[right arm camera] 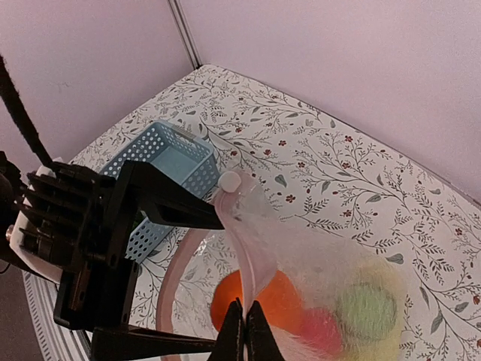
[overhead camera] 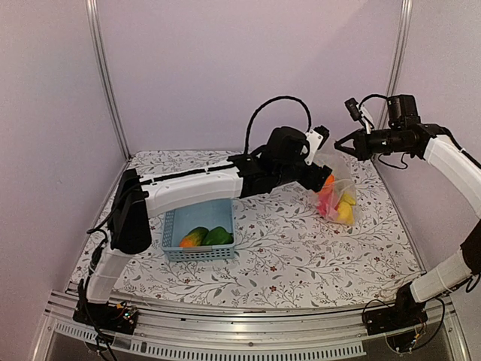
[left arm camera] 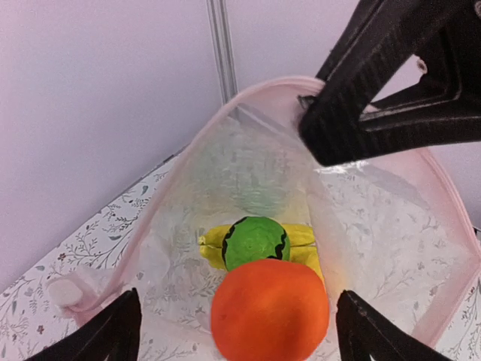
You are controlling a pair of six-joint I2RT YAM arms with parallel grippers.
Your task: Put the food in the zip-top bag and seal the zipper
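The clear zip top bag [left arm camera: 180,218] hangs with its mouth spread wide, its rim pinched by my right gripper, which is shut on it. Inside the bag is the orange fruit [left arm camera: 270,312], clear of my left gripper's fingers. Behind it lie a green item and yellow food; a pink item [right arm camera: 322,329] shows through the film in the right wrist view. At the bag's mouth, my left gripper is open, its two fingers [left arm camera: 113,331] apart with no contact on the orange fruit.
A blue basket [overhead camera: 199,254] stands left of centre with an orange-green item [overhead camera: 194,237] and a green one [overhead camera: 218,236] inside. Patterned tabletop [overhead camera: 278,263] is bare between basket and bag. The left forearm reaches across above the basket.
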